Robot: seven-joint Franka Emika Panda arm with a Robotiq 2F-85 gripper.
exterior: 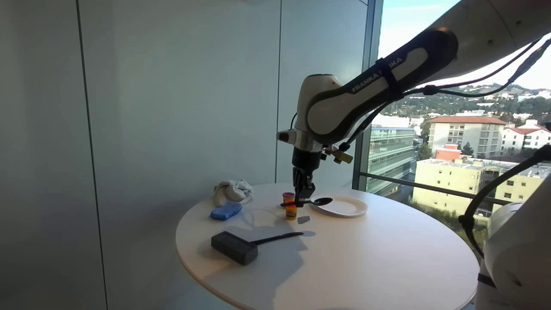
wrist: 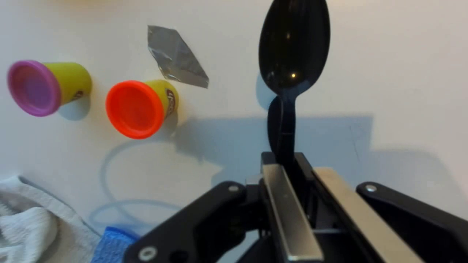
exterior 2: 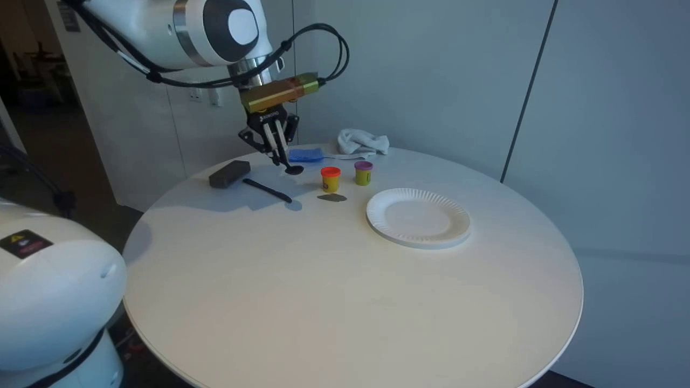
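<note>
A black spoon (wrist: 294,48) extends from my gripper, which is shut on its handle. In exterior view 1 the spoon (exterior: 323,201) hangs well above the table, roughly level, its bowl pointing right. My gripper (exterior 2: 282,161) is in the air on the far side of the table in exterior view 2. Below it lies a black mallet (exterior: 235,248) with a blocky head. A black plastic knife is on the table, one end beside the shadow of the spoon's bowl (exterior 2: 294,170).
An orange-lidded tub (exterior 2: 330,180) and a purple-lidded tub (exterior 2: 363,173) stand near a silver scrap (wrist: 175,54). A white paper plate (exterior 2: 414,242) lies nearer. A blue sponge (exterior: 226,210) and pale towel (exterior: 233,192) rest at the back. The table's near half is clear.
</note>
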